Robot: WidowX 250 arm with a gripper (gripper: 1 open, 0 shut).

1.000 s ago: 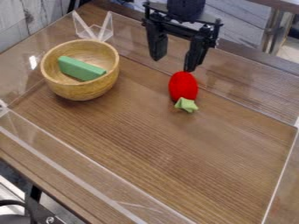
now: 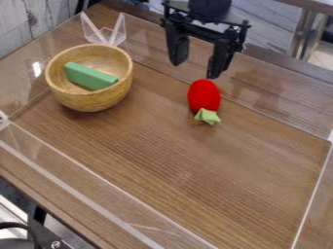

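The black gripper (image 2: 201, 43) hangs at the top centre of the camera view, open, with nothing visible between its fingers. Below it a red rounded object (image 2: 204, 94) lies on the wooden table (image 2: 166, 185), with a small light green star-like piece (image 2: 207, 118) at its lower end. On the left a yellow wooden bowl (image 2: 112, 93) holds a green bar-shaped piece (image 2: 90, 78).
The front and right of the table are bare. Pale clear or white shapes stand at the upper left behind the bowl, too small to make out. The table's edge shows at the left.
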